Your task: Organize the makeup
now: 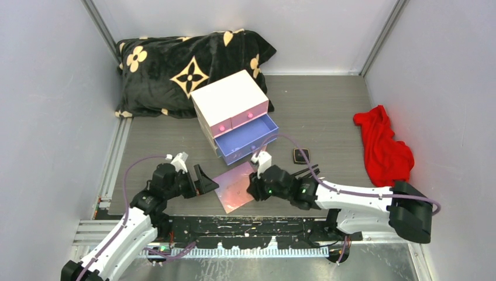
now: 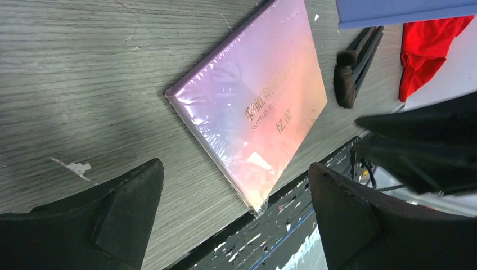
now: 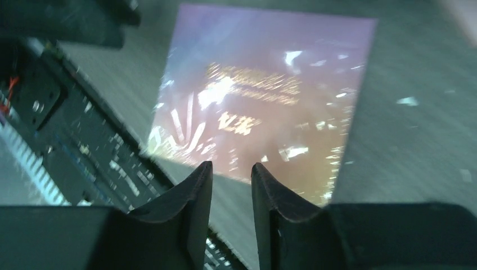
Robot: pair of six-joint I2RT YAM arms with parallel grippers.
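A flat, wrapped palette box (image 2: 247,101) in pink and lilac with gold lettering lies on the table below the open blue drawer (image 1: 243,137) of a white and pink cabinet (image 1: 228,96). My left gripper is open over the table at the box's left, empty. My right gripper hangs over the box's right part, its fingertips part open and close together, nothing seen between them; the right wrist view is blurred. Black brushes (image 2: 360,67) and a small square compact (image 1: 301,156) lie to the right of the box.
A patterned dark pillow (image 1: 169,76) fills the back left. A red cloth (image 1: 380,146) lies by the right wall. The table's front edge is just below the palette box. Bare table lies at the back right and the left.
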